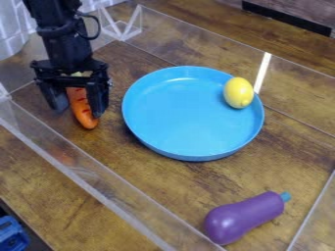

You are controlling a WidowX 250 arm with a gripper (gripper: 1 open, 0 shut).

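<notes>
My black gripper (pixel 71 90) hangs at the left of the view, its fingers open and lowered around an orange carrot (pixel 84 110), which lies on the wooden surface just left of the blue plate. Whether the fingers touch the carrot I cannot tell. The blue plate (pixel 183 123) takes up the middle, with a yellow egg-shaped object (pixel 238 92) on its right rim. A purple eggplant (pixel 245 217) lies at the bottom right.
Clear plastic walls run along the lower left and the back. A blue object (pixel 8 235) is at the bottom left corner. Bare wood (pixel 262 157) lies between plate and eggplant.
</notes>
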